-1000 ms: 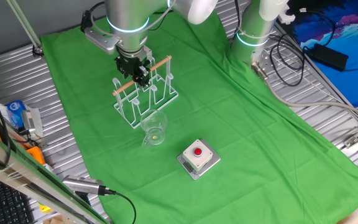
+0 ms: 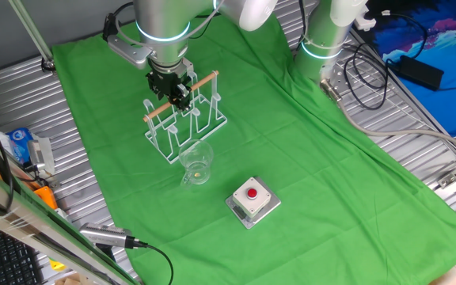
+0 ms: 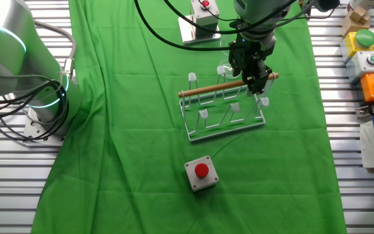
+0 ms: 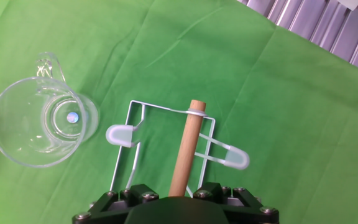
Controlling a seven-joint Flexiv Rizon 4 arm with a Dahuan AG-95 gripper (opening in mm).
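Note:
A white wire cup rack point(image 2: 199, 127) with a wooden top bar point(image 2: 204, 82) stands on the green cloth. My gripper point(image 2: 182, 103) points down at the bar, overlapping it in exterior view 1. In exterior view 2 the gripper point(image 3: 257, 81) appears near one end of the bar. Along the bottom of the wrist view, the bar point(image 4: 187, 146) runs up from between the dark finger parts; the fingertips and any contact are hidden. A clear glass mug point(image 4: 39, 124), handle out to its side, is beside the rack, apart from my gripper. It looks empty.
A red-button box point(image 2: 252, 198) sits on a metal plate past the mug. Another red-button box point(image 3: 201, 173) lies on the rack's other side. Cables point(image 3: 193, 45) hang around the arm. Much of the green cloth point(image 2: 347, 198) is bare.

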